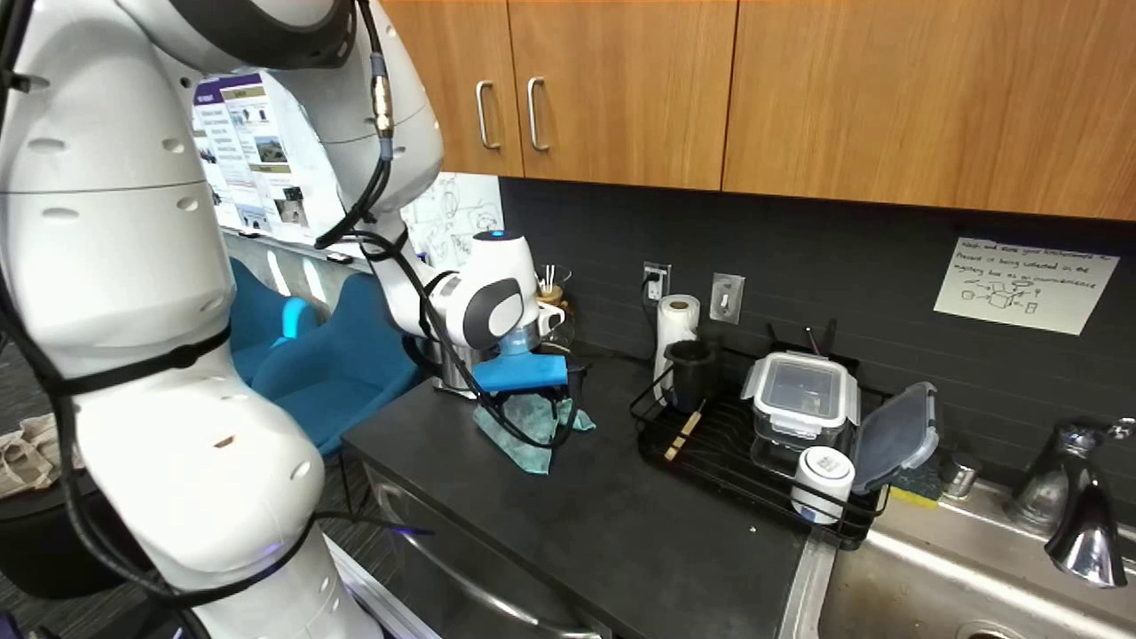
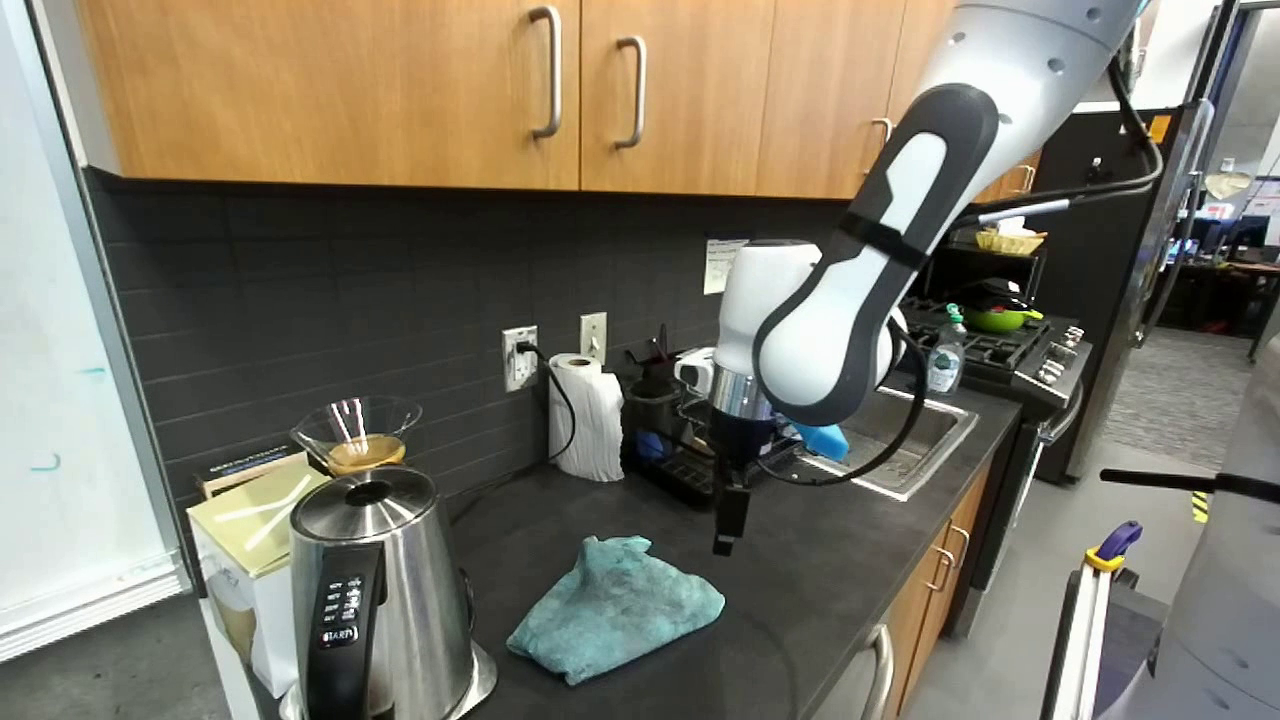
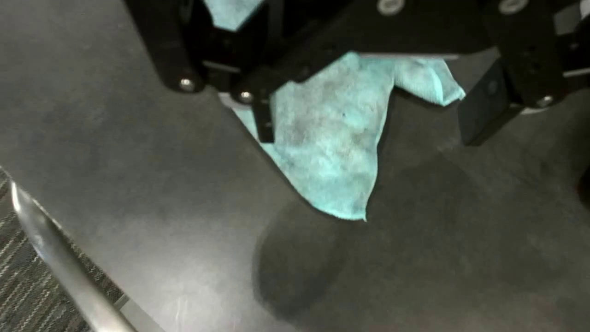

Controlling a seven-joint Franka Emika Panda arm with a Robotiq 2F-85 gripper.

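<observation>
A teal cloth (image 2: 618, 612) lies crumpled on the dark countertop (image 2: 768, 624). From above, in the wrist view, the cloth (image 3: 332, 138) reaches out from beneath the black gripper, whose fingers stand wide apart. My gripper is open and holds nothing. One finger (image 3: 265, 121) overlaps the cloth's left edge in that view, and the other finger (image 3: 484, 105) is over bare counter to the right. Exterior view 2 shows the gripper (image 2: 728, 516) raised above the counter. In exterior view 1 the cloth (image 1: 527, 447) is partly hidden by the blue-covered wrist and a cable.
A steel kettle (image 2: 372, 600) stands near the cloth. Along the wall are a paper towel roll (image 1: 677, 330) and a black dish rack (image 1: 724, 458) holding containers, with a sink (image 1: 958, 575) beyond. Bare counter stretches between cloth and rack.
</observation>
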